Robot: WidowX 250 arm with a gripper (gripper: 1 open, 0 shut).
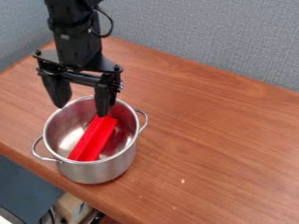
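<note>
A steel pot (112, 164) with two wire handles stands near the left front edge of the table. A long red block (91, 143) lies inside it, angled from front left to back right. My black gripper (79, 101) hangs above the pot, fingers apart and pointing down: one outside the rear left of the rim, the other over the back of the pot by the far end of the red block. It is open and holds nothing.
The wooden table (222, 149) is clear to the right and behind. A grey textured wall (211, 39) runs along the back. At the front left, the table edge drops away beside a dark surface (26, 188).
</note>
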